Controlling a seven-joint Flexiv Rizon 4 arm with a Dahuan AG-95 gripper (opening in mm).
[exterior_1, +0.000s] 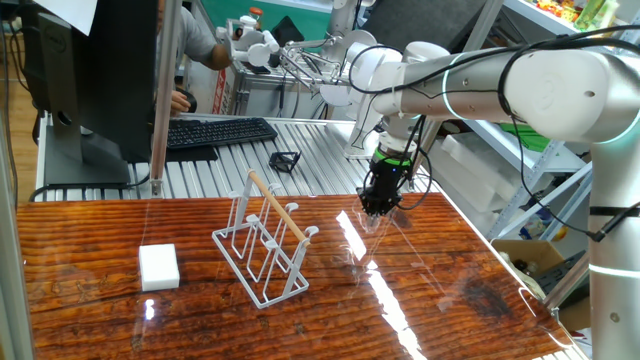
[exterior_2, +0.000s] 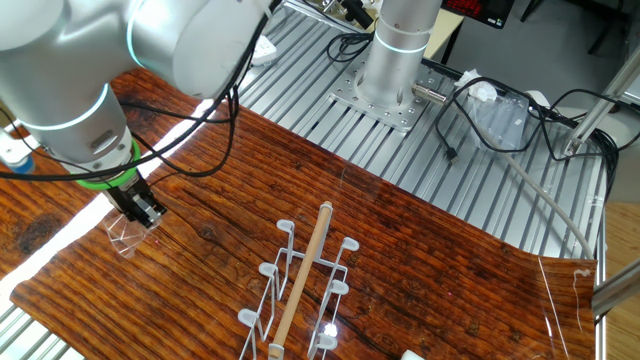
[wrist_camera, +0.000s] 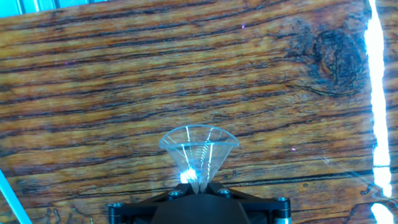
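Note:
A clear, cone-shaped cup or glass flares away from my gripper in the wrist view. The fingers are shut on its narrow end, and its wide rim faces the table. In exterior view 2 the transparent cone shows faintly below my gripper. Whether its rim touches the tabletop cannot be made out. To the left of my gripper in exterior view 1, and well apart from it, stands a white wire rack with a wooden top bar and several upright prongs.
A white block lies left of the rack on the glossy wood-pattern tabletop. Behind are a keyboard and a monitor. Loose cables hang from the arm. Bare tabletop separates gripper and rack.

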